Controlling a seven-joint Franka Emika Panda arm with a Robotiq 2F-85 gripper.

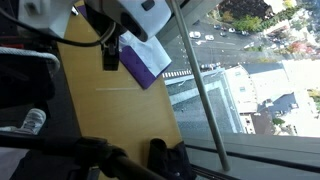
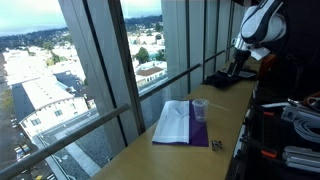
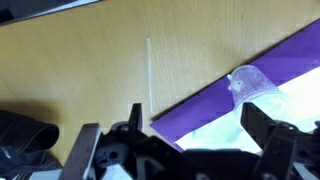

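Note:
A clear plastic cup (image 3: 255, 88) lies toward the right of the wrist view, on a white sheet (image 3: 215, 132) over a purple folder (image 3: 195, 112). In exterior view 2 the cup (image 2: 200, 110) stands on the folder's right part (image 2: 200, 132). My gripper is open, its black fingers spread along the lower wrist view with nothing held between them. The right finger overlaps the cup's lower edge in that view; contact cannot be told. In exterior view 1 the gripper (image 1: 110, 52) hangs over the folder (image 1: 137, 65) and hides the cup.
A thin pale strip (image 3: 150, 75) lies on the wooden table (image 3: 90, 60). Black, cloth-like material (image 2: 230, 88) sits toward the table's far end. A small object (image 2: 216, 145) rests near the edge. Windows border one side; a person's shoe shows on the other.

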